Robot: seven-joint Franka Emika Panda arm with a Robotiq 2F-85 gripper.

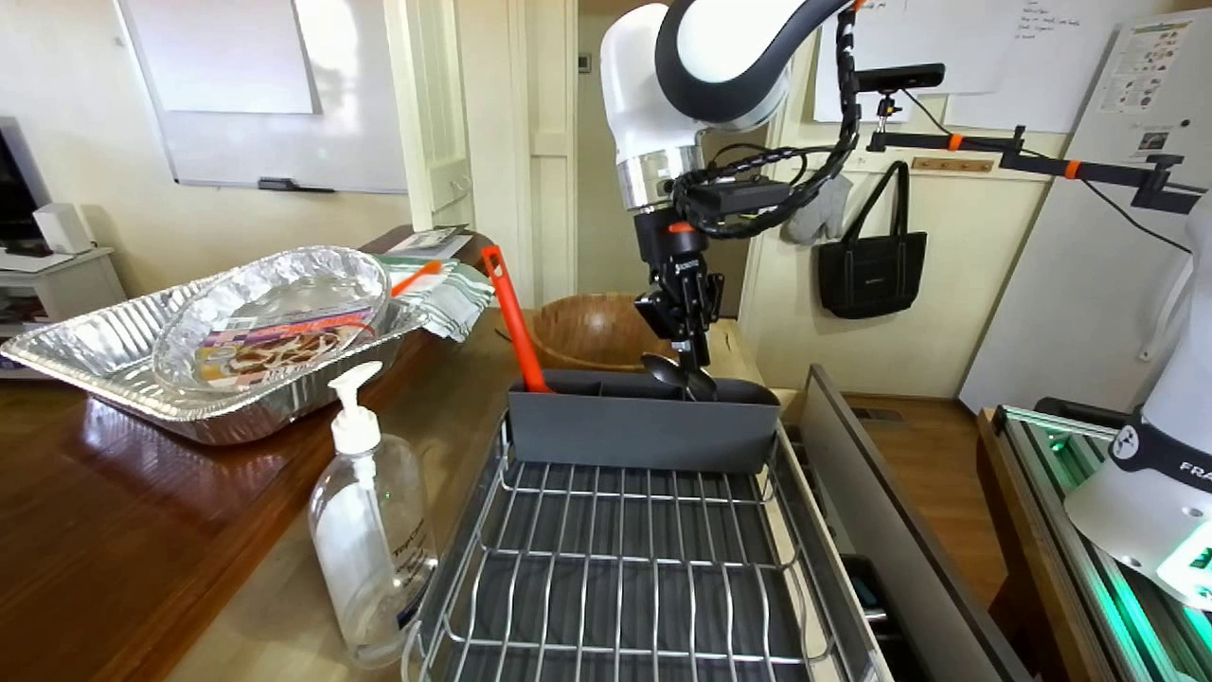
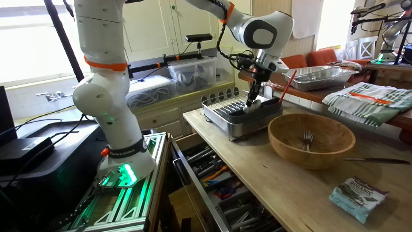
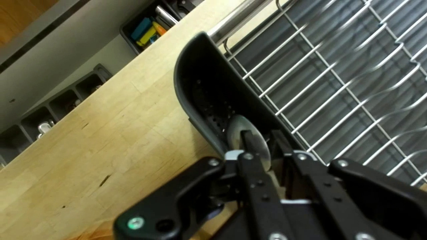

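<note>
My gripper stands partly open over the dark grey cutlery holder [image 3: 186, 90], pointing down into it. A metal spoon [image 3: 238, 128] shows under and beside the left finger in the wrist view; whether the fingers touch it I cannot tell. Two dark spoon bowls, a left one [image 1: 660, 369] and a right one [image 1: 701, 387], rise at the holder's rim by the fingertips in exterior view 1. Shiny spoon bowls [image 2: 253, 106] also show below the gripper [image 2: 250, 103] in exterior view 2. Their handles are hidden.
A red-handled utensil [image 1: 517, 324] stands in the holder's left end. The wire dish rack [image 1: 636, 557] is empty beside it. A wooden bowl [image 2: 289, 139] with a fork [image 2: 307, 139] and a snack packet [image 2: 359, 198] rest on the counter. An open drawer [image 2: 199, 189] lies alongside.
</note>
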